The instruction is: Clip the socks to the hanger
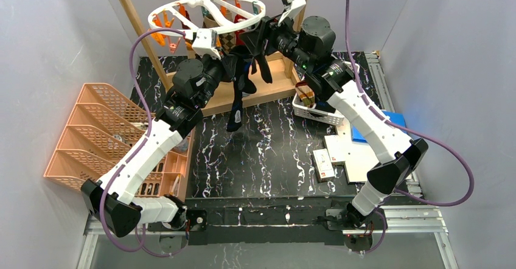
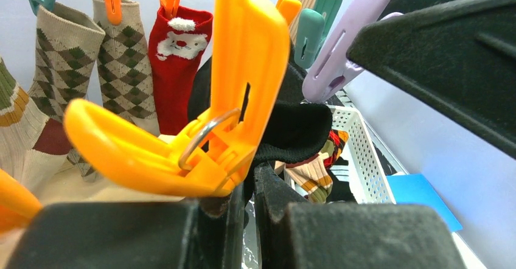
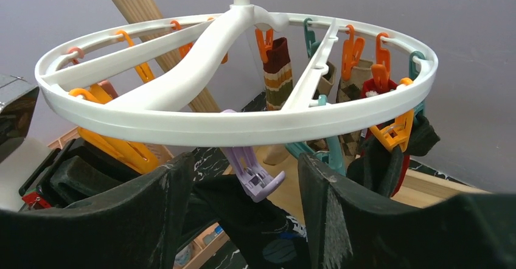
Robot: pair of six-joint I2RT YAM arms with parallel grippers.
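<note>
A white round hanger (image 1: 159, 25) carries several coloured clips and hung socks, including a red sock (image 2: 181, 56) and argyle socks (image 2: 125, 56). My left gripper is shut on a black sock (image 2: 298, 129), whose long end dangles below the hanger in the top view. At the front rim, my right gripper is open, its fingers (image 3: 167, 196) on either side of a purple clip (image 3: 251, 174). Just behind and below that clip is the black sock (image 3: 261, 226); whether the clip touches it, I cannot tell.
Close to the left gripper hangs an orange clip (image 2: 249, 68). A white basket (image 1: 322, 117) with more socks stands behind right, near small white boxes (image 1: 323, 164). An orange rack (image 1: 97, 135) fills the left side. The dark tabletop's centre is clear.
</note>
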